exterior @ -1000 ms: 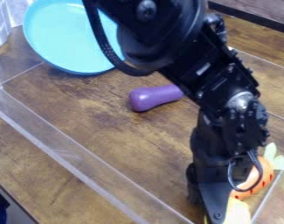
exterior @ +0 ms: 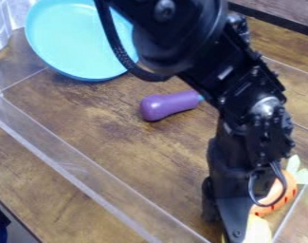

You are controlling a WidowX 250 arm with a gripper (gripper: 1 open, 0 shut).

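Note:
The black arm reaches down from the top to the bottom right, where my gripper (exterior: 232, 218) is low over the wooden surface beside an orange toy (exterior: 280, 196) with pale leaves and a pale yellow piece under it. The gripper's fingertips are partly hidden, so I cannot see clearly whether anything is between them. A purple toy (exterior: 169, 105) lies in the middle. A light blue plate (exterior: 81, 43) is at the top left.
A clear plastic edge (exterior: 81, 176) runs diagonally along the left and bottom of the wooden work area (exterior: 105, 133). The middle left of the surface is clear.

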